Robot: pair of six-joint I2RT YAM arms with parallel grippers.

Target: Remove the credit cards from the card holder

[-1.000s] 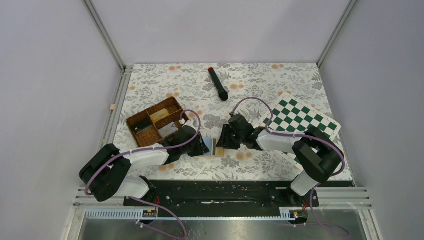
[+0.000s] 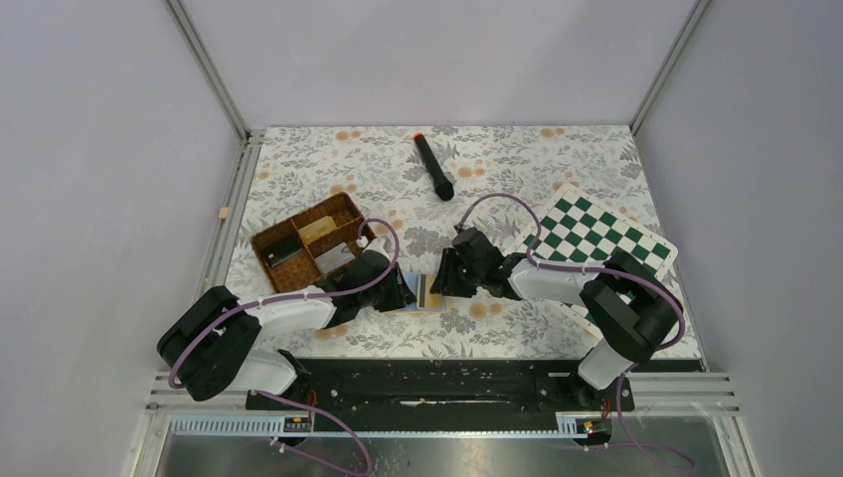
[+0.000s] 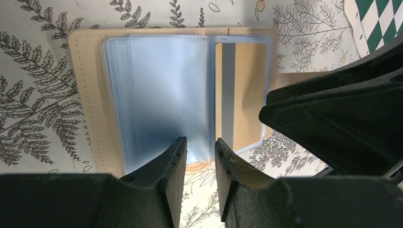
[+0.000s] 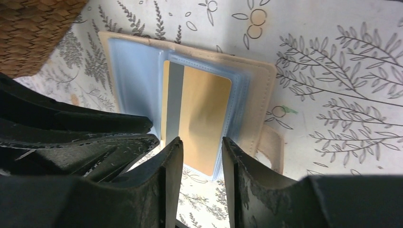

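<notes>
The card holder lies spread open on the table between my arms, with a tan cover [image 3: 88, 90], clear bluish sleeves [image 3: 171, 85] on the left and a gold card with a dark stripe [image 4: 202, 111] in a right-hand sleeve. My left gripper is partly open at the near edge of the left sleeves, a narrow gap between its fingers. My right gripper, also partly open, hovers by the near edge of the gold card's sleeve. Neither visibly grips anything. Whether the fingertips touch the plastic cannot be told. From above, the arms cover parts of the holder [image 2: 425, 294].
A brown woven basket [image 2: 260, 238] with compartments stands behind the left arm. To the right, a green and white checkered board [image 2: 596, 234] lies partly under the right arm. A black microphone [image 2: 433, 167] rests at the back; the table around it is clear.
Both arms keep nearly the same pose over the holder. The holder's visible strip between the grippers looks marginally shifted; otherwise the table is the same.
</notes>
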